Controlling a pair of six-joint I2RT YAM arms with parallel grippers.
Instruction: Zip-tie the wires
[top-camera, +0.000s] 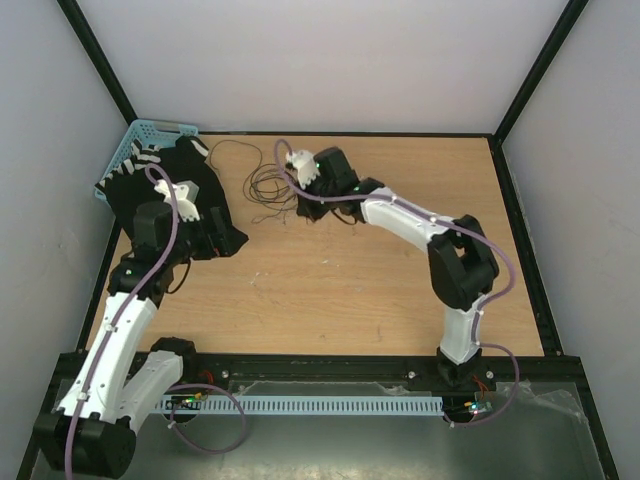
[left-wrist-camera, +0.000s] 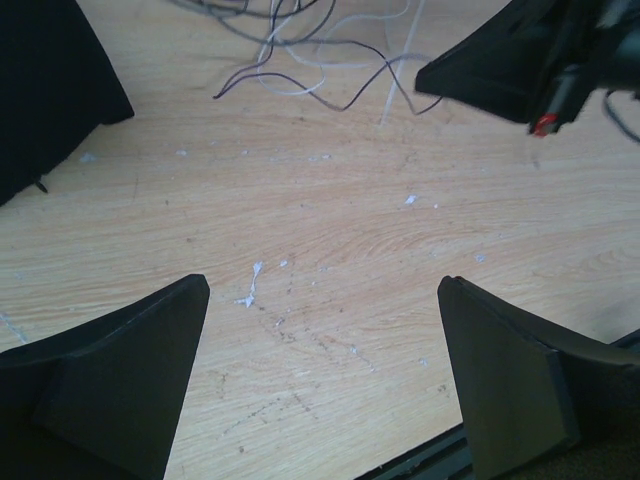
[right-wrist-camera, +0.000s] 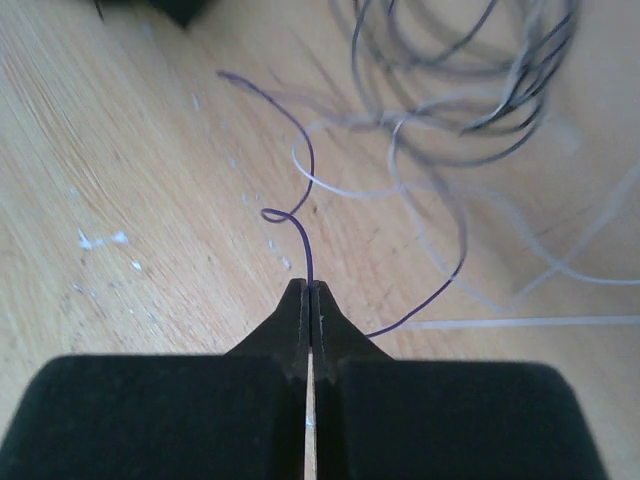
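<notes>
In the right wrist view my right gripper is shut on a thin purple wire (right-wrist-camera: 289, 129), which runs up from between the fingertips and off to the right. Above it lies the grey wire coil (right-wrist-camera: 465, 128), with a white wire (right-wrist-camera: 345, 192) looping beside it. From the top, the wire coil (top-camera: 264, 187) rests at the back middle of the table, just left of the right gripper (top-camera: 306, 212). My left gripper stands open over bare wood, nothing between its fingers, left of the right one. A straight white strip (right-wrist-camera: 520, 322) lies near the purple wire.
A blue basket (top-camera: 150, 130) stands in the back left corner, with black cloth (top-camera: 170, 175) draped over and in front of it, behind the left arm. The table's middle and right (top-camera: 330, 300) are clear apart from small white specks.
</notes>
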